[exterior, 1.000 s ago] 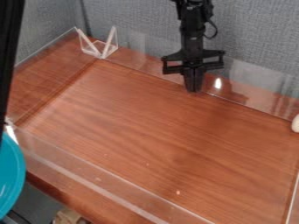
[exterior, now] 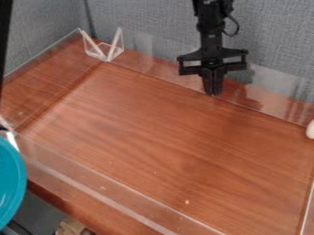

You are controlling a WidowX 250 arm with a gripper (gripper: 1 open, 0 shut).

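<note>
My black gripper (exterior: pixel 212 90) hangs pointing down near the back edge of the wooden tray floor (exterior: pixel 160 147), in front of the clear back wall. It is shut, with nothing visible between its fingers.
A clear plastic piece (exterior: pixel 103 50) stands in the back left corner. A cyan round object (exterior: pixel 6 179) lies outside at the left edge, and a white object (exterior: pixel 309 129) shows at the right edge. Clear walls border the floor, which is otherwise empty.
My gripper has moved slightly to the right and a little upward in the view over the last second. The other things have stayed put.
</note>
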